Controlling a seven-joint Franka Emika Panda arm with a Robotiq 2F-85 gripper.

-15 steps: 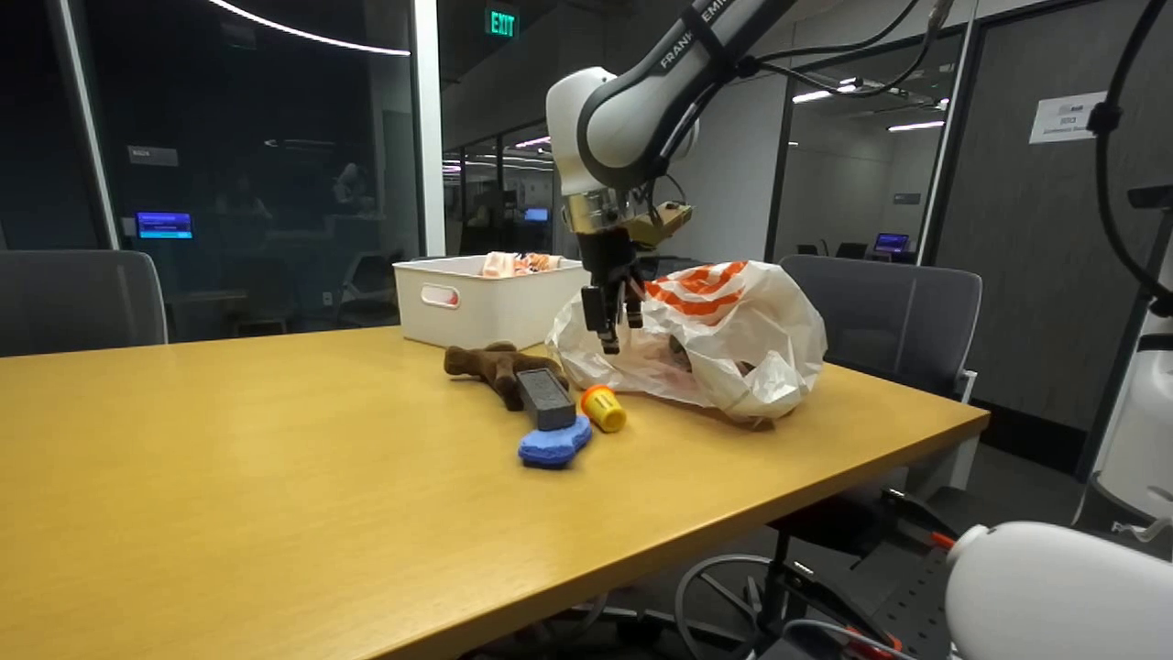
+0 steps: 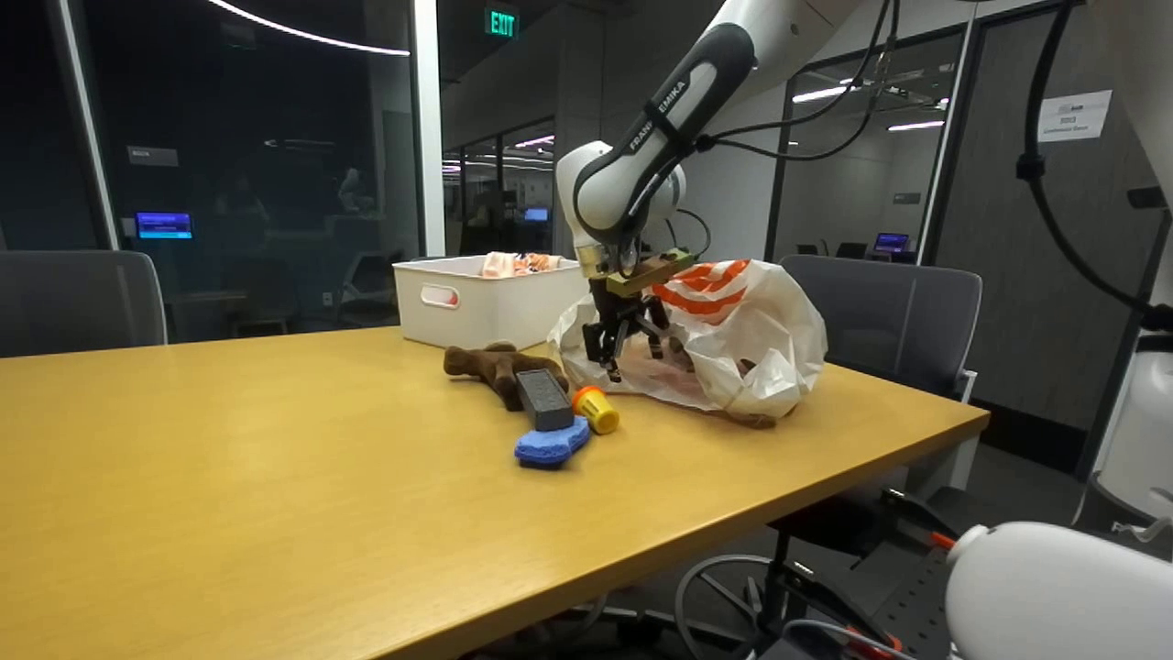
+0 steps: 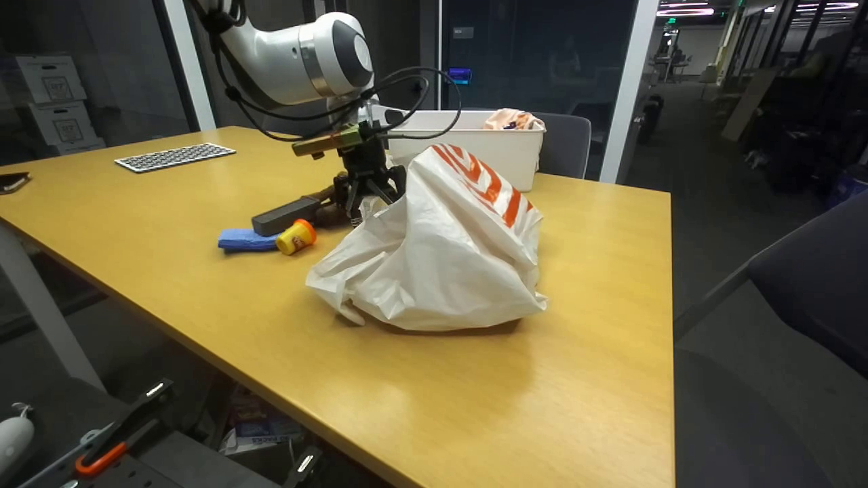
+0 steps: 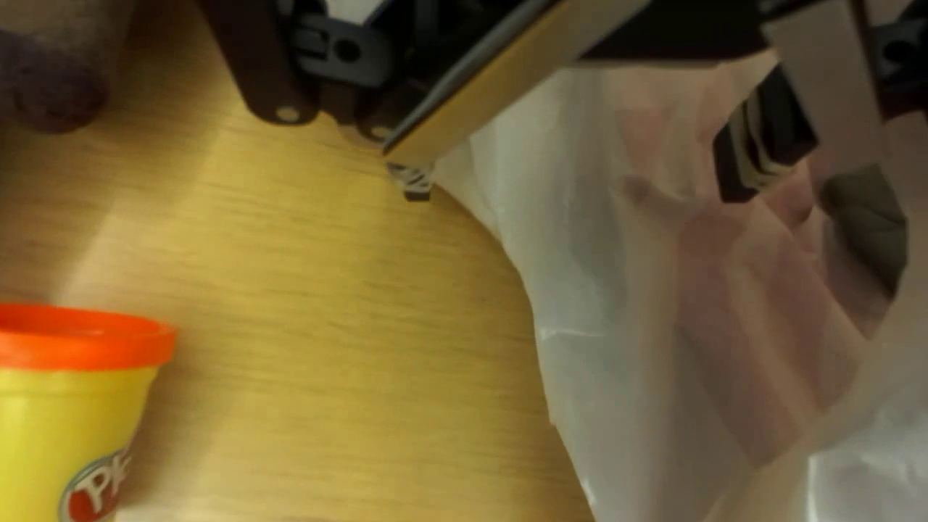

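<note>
A white plastic bag with red stripes (image 3: 456, 244) lies crumpled on the table, its mouth facing the arm. My gripper (image 2: 635, 361) is open and low at that mouth. In the wrist view one fingertip (image 4: 417, 184) hangs over bare wood just outside the bag's edge (image 4: 574, 287), while the other is over the bag's opening. Nothing is held between them. Through the thin plastic show pinkish shapes and a dark brownish item (image 4: 866, 226); what they are I cannot tell.
A yellow cup with an orange lid (image 2: 597, 411) lies near the gripper, beside a blue sponge-like piece (image 2: 552, 442), a dark grey block (image 2: 545, 400) and a brown plush toy (image 2: 489, 364). Behind stands a white bin (image 2: 473, 308). The table's left side has a keyboard on it.
My gripper has come down and turned, its fingers now showing spread apart at the bag's mouth. The yellow cup and blue piece have shifted slightly left.
</note>
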